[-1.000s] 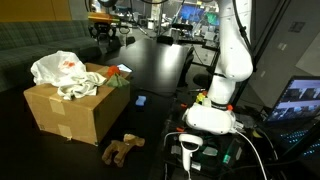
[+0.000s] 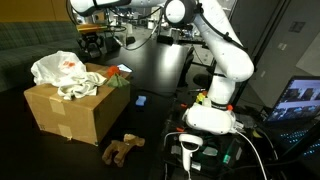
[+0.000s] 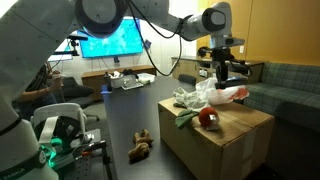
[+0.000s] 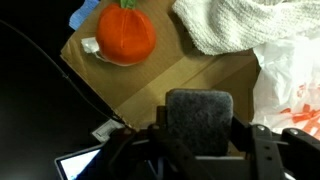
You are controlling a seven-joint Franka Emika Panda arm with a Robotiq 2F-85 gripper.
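My gripper [image 3: 238,74] hangs above the cardboard box [image 3: 206,148], pointing down over its far side. In the wrist view it is shut on a dark, blocky object [image 4: 199,118], which I cannot name. Beneath and around it lie things on the box top: a round red tomato-like item [image 4: 126,37] with a green top, a pale cloth [image 4: 222,20], and a white plastic bag [image 4: 284,92] with some red in it. The held object stands apart from these in the picture; its height above the cardboard is hard to tell.
A brown toy animal [image 2: 124,149] lies on the dark table in front of the box. A small blue item [image 2: 140,100] rests to the box's right. Bare table spreads around them. A grey sofa [image 3: 290,90] stands behind.
In exterior view 1 my gripper has come left and downward over the box, keeping the dark shape at its tip. The items on the box and table have not moved.
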